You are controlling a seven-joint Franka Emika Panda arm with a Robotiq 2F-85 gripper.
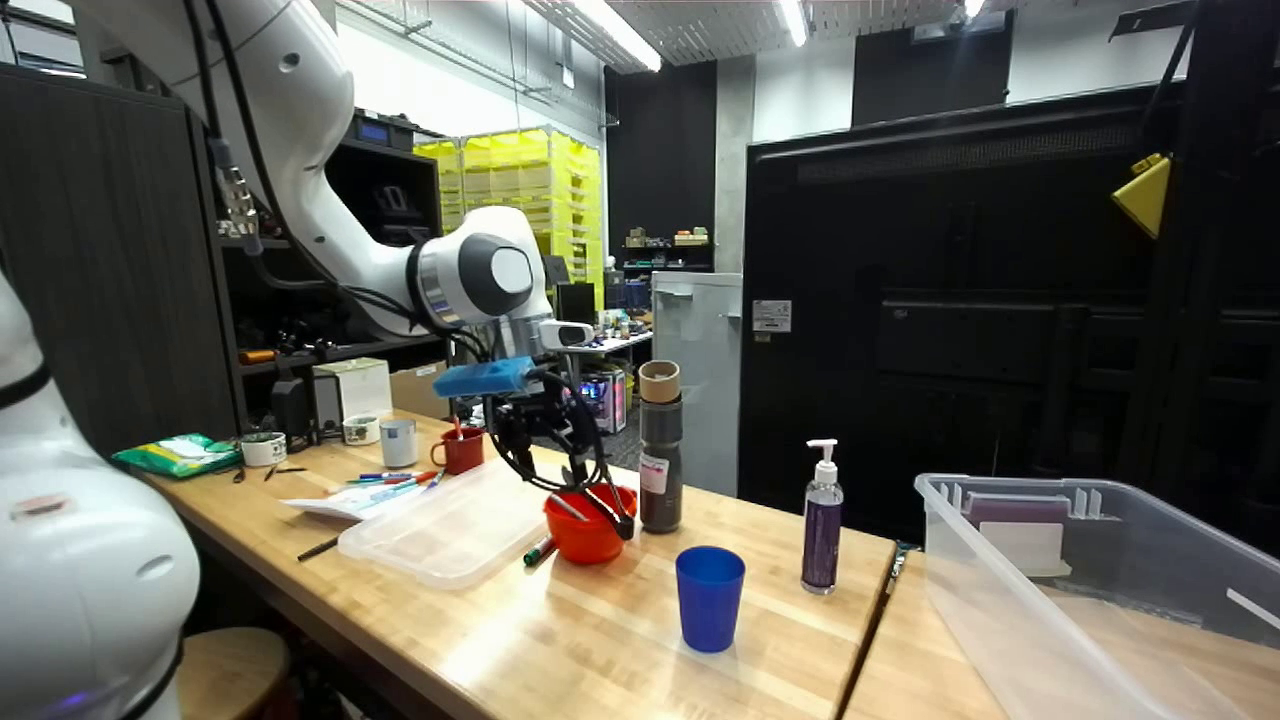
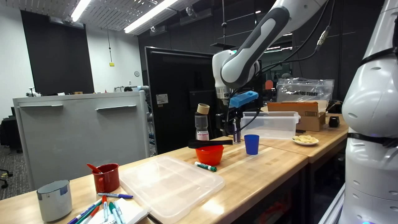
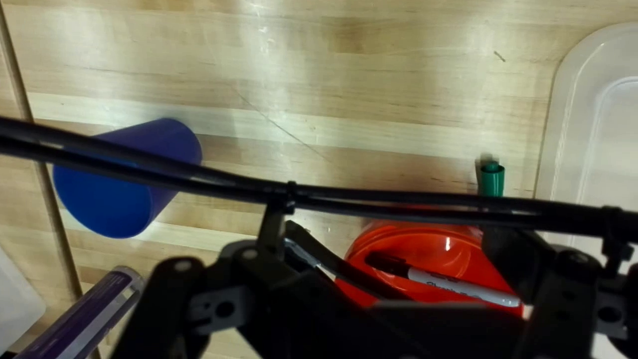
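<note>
My gripper is open above the red bowl [image 1: 584,536], pointing down, its fingers apart and nothing seen held between them. Inside the bowl lie a grey-white marker with a black cap [image 3: 460,287] and a long black utensil [image 2: 209,143] that juts past the rim. Dark gripper parts and cables cover some of the bowl in the wrist view. Beside the bowl, a green-capped marker [image 2: 205,166] rests on the table. A blue cup [image 1: 710,598] stands upright, apart from the bowl.
A clear flat lid [image 2: 171,186] lies alongside the bowl. The dark bottle [image 1: 661,462] stands close behind it. Farther off are a pump bottle [image 1: 822,522], a clear bin [image 1: 1020,588], a red mug [image 2: 107,178] and several pens. Bare table surrounds the blue cup.
</note>
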